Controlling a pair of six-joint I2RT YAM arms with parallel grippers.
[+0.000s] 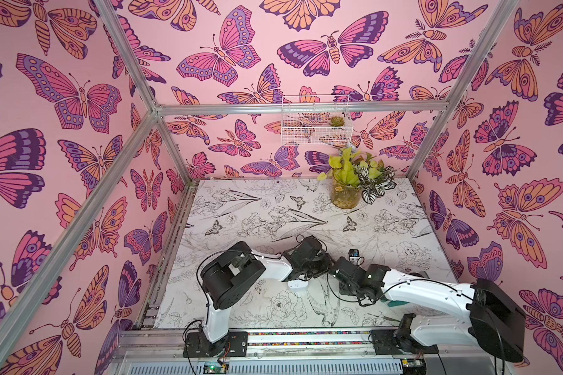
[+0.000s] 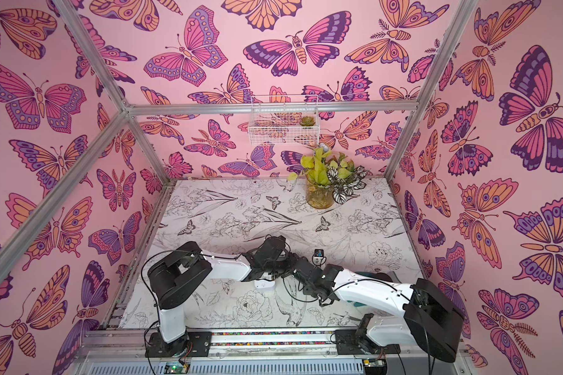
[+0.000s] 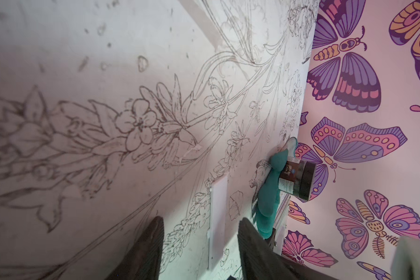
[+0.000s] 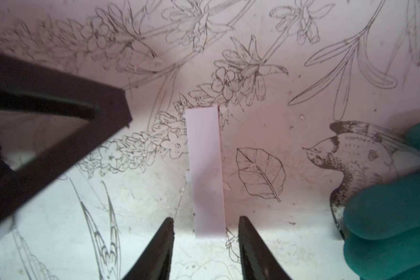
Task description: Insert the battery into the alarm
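A white device, likely the alarm, sits partly hidden under my left gripper in the top views. In the left wrist view my left gripper is open with nothing between its fingers. A pale flat strip lies on the table in front of my right gripper, which is open and empty, its fingertips either side of the strip's near end. The black body at the upper left of the right wrist view appears to be part of the left gripper. I cannot make out the battery.
Teal objects and a dark-labelled jar lie to the right. A potted plant stands at the back right, below a wire basket. The back left of the table is clear.
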